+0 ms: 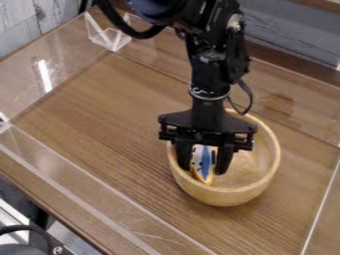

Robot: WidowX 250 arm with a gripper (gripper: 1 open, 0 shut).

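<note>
The black gripper reaches down into a pale beige bowl on the right half of the wooden table. Between and just below its fingers, inside the bowl, is a small blue, white and yellow object, partly hidden by the gripper. Whether the fingers are closed on it or only around it, I cannot tell.
The wooden table is bare on the left and around the bowl. A clear plastic piece stands at the back left. A grey wall is beyond the left edge, and dark cables lie at the bottom left.
</note>
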